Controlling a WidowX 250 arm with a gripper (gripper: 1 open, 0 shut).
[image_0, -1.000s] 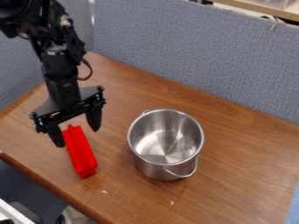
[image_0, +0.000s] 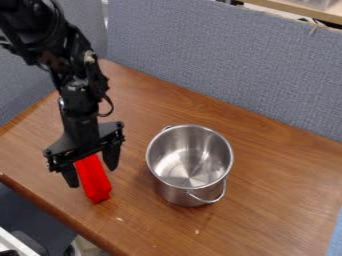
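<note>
A red elongated block (image_0: 95, 185) lies on the wooden table at the left front. My black gripper (image_0: 86, 160) is low over the block's far end, its fingers apart on either side of it; whether they touch the block is unclear. To the right of both stands an empty steel pot (image_0: 190, 160) with handles.
The wooden table (image_0: 274, 190) is clear to the right of the pot and behind it. Grey padded walls (image_0: 221, 60) border the back and left. The table's left front edge is close to the block.
My gripper has moved slightly down and sideways over the red block. The block and the pot look unmoved.
</note>
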